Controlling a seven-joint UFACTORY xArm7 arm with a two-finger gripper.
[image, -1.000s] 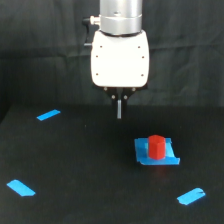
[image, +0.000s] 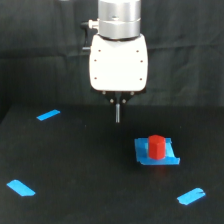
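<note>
A red cylinder (image: 157, 147) stands on a small blue square pad (image: 170, 157) at the right of the dark table. The white gripper (image: 118, 110) hangs above the table at the upper middle, left of the red cylinder and higher in the image, not touching it. Whether its thin fingers are open or shut is hard to tell.
Short blue tape strips lie at the back left (image: 49, 114), front left (image: 21, 187) and front right (image: 191, 195). The rest of the dark table (image: 90, 170) is bare, with a dark backdrop behind it.
The gripper has moved slightly down in the image and a little left. The red cylinder and pad have not moved.
</note>
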